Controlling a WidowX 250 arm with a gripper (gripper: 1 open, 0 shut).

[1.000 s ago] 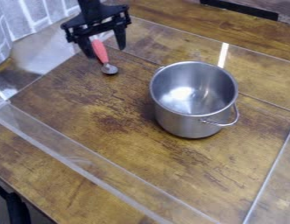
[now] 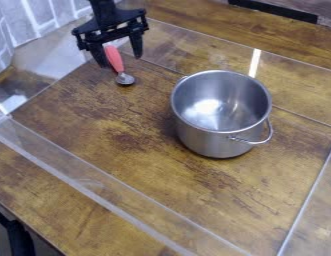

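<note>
My black gripper (image 2: 110, 38) is at the top left, its fingers spread over a red-handled utensil (image 2: 114, 58) with a round metal end, which lies on the wooden table. Whether the fingers touch the handle is too small to tell. A large steel pot (image 2: 221, 112) with wire handles stands to the right of centre.
The wooden table (image 2: 128, 170) is clear in the front and middle. Clear plastic edges (image 2: 88, 186) run along the left front and the right side.
My gripper has shifted slightly down in the view. The red utensil and the pot look unmoved.
</note>
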